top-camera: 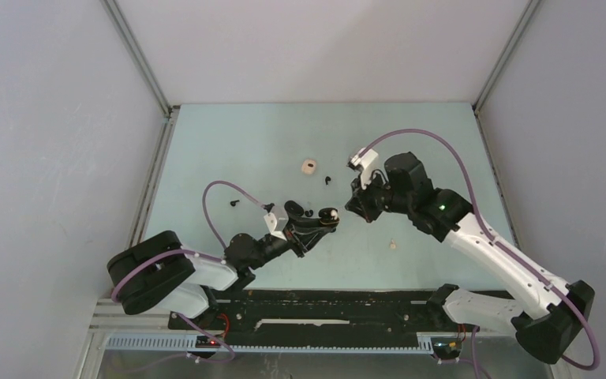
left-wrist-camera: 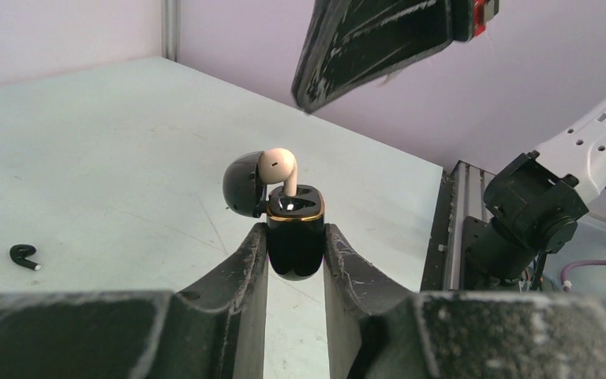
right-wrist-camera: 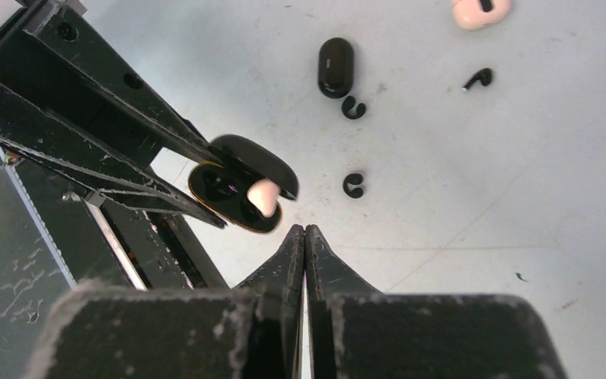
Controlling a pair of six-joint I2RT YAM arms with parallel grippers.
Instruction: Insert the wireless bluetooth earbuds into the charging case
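Note:
My left gripper is shut on the open black charging case (left-wrist-camera: 294, 245), holding it above the table; its lid (left-wrist-camera: 243, 185) is flipped back. A white earbud sits upright in one side of it, and in the right wrist view the other well (right-wrist-camera: 219, 183) looks empty. My right gripper is shut with nothing between its fingers, a little to the right of the case and higher. A black earbud (left-wrist-camera: 24, 254) lies on the table, also visible in the top view.
On the table (top-camera: 229, 142) lie a pale pink case (right-wrist-camera: 481, 12), a black oval case (right-wrist-camera: 335, 67), small dark curved pieces (right-wrist-camera: 353, 185) and, in the top view, a small pale item (top-camera: 392, 245) at the front right. The back of the table is clear.

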